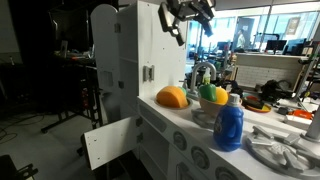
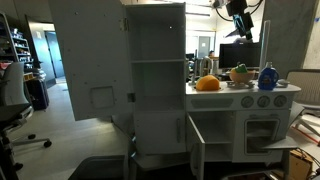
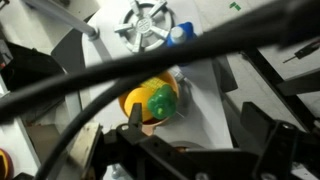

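My gripper (image 1: 173,36) hangs open high above the white play-kitchen counter, with nothing between its fingers. In the wrist view, its dark fingers (image 3: 132,140) frame a bowl from above. That bowl (image 1: 212,106) stands on the counter and holds a green item (image 3: 163,101) and a yellow item (image 1: 218,93). Left of it in exterior view 1 lies an orange rounded object (image 1: 172,97). A blue bottle (image 1: 229,124) stands upright to the bowl's right, apart from the gripper.
A grey stove burner (image 1: 278,148) lies beside the bottle, and a faucet (image 1: 205,70) rises behind the bowl. The tall white cabinet (image 2: 158,60) stands at the counter's end, its door (image 2: 90,60) swung open. Dark cables cross the wrist view.
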